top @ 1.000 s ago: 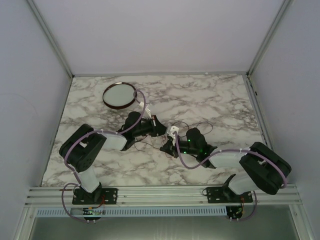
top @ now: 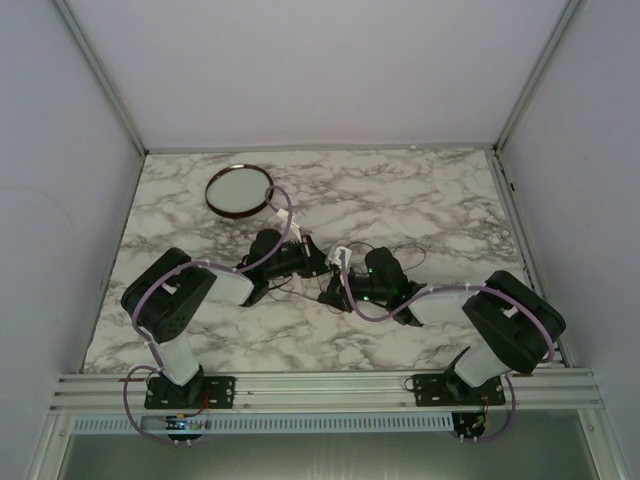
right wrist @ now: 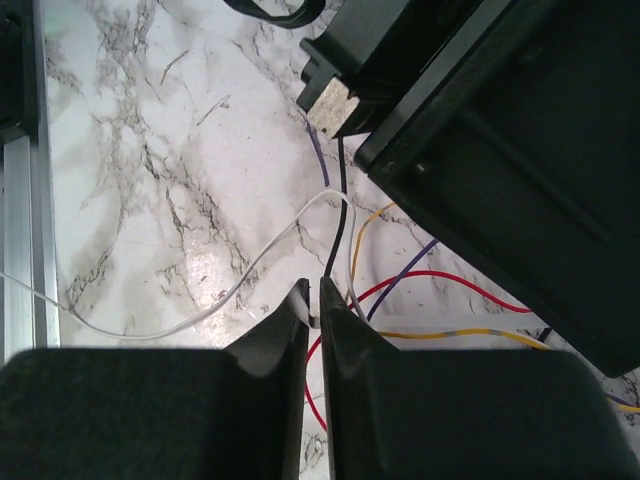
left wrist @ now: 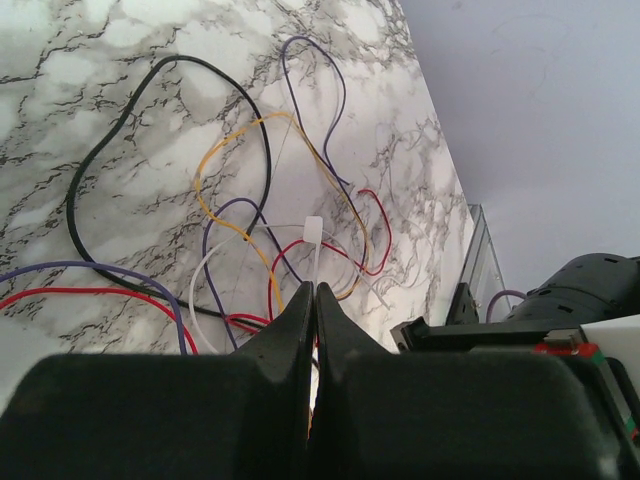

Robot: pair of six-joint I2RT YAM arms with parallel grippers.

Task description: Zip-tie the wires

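In the left wrist view my left gripper is shut on a thin white zip tie; its square head (left wrist: pixel 313 230) sticks out past the fingertips, above the wires. Red, orange, purple, black and white wires lie loosely curled below, among them the orange wire (left wrist: pixel 215 155) and black wire (left wrist: pixel 75 190). My right gripper is shut, with a pale sliver at one fingertip; whether it grips anything is unclear. Behind its tips pass the red wire (right wrist: pixel 440 273) and a pale strip (right wrist: pixel 450 322). From above, both grippers nearly meet mid-table, hiding most wires.
A round dark-rimmed disc (top: pixel 240 190) rests on the back left of the marble table. Beside the right gripper, a large black gripper body (right wrist: pixel 520 150) crowds the right wrist view. Open table (top: pixel 430 190) lies at the back right.
My right arm has shifted slightly left and up in the top view, with its gripper closer to the left one. The left arm has hardly moved.
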